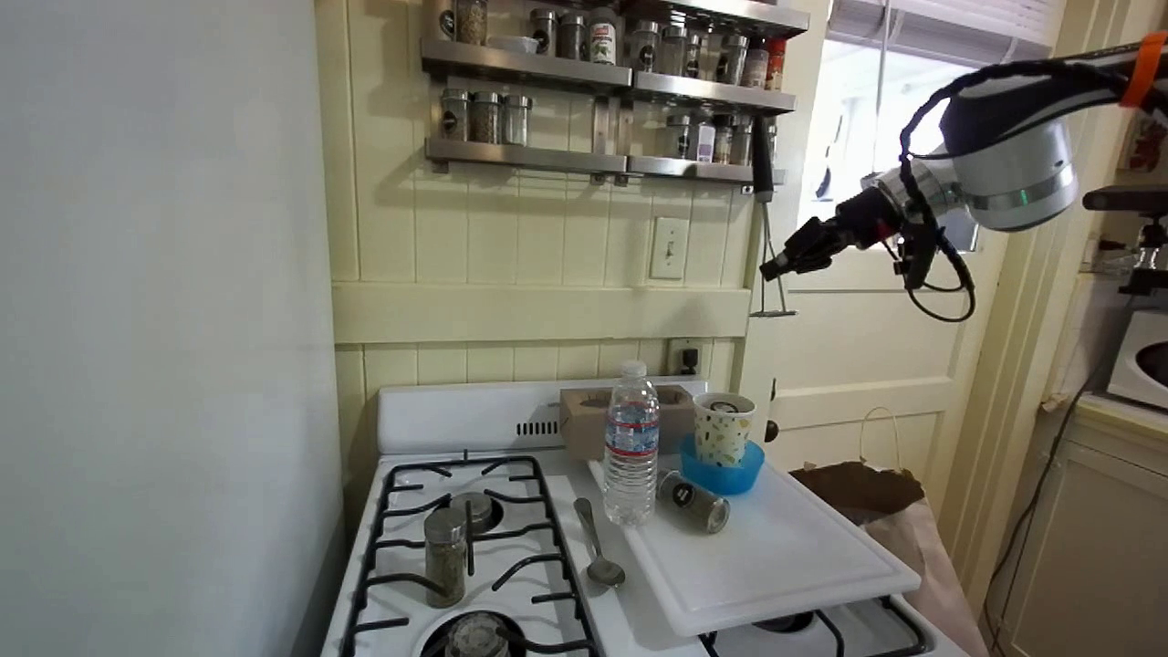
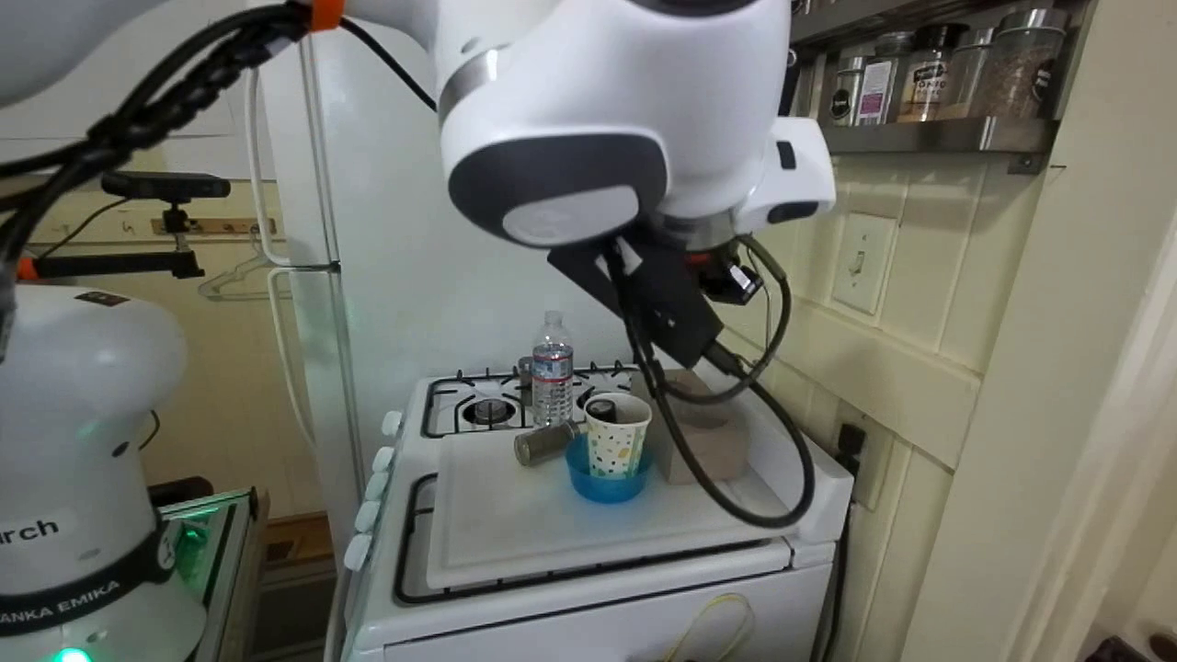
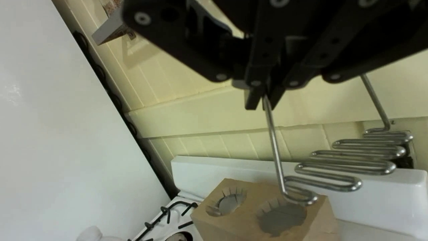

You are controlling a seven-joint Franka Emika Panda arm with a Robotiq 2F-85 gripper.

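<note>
A potato masher (image 1: 762, 164) with a black handle and a zigzag metal wire head hangs upright in the air, handle up. My gripper is shut on one of its two metal shafts, above the wavy head (image 3: 345, 162) in the wrist view. In exterior view 1 the gripper (image 1: 773, 268) reaches in from the right, well above the stove. The handle is out of the wrist view. In exterior view 2 the arm covers most of the masher.
Below stand a cardboard box with round holes (image 1: 583, 426), a water bottle (image 1: 631, 443), a spotted cup (image 1: 723, 436) in a blue bowl (image 1: 739, 473), and a lying spice jar (image 1: 694, 502). Spice shelves (image 1: 712, 93) are on the wall close to the handle. The white board's (image 1: 788, 558) front is clear.
</note>
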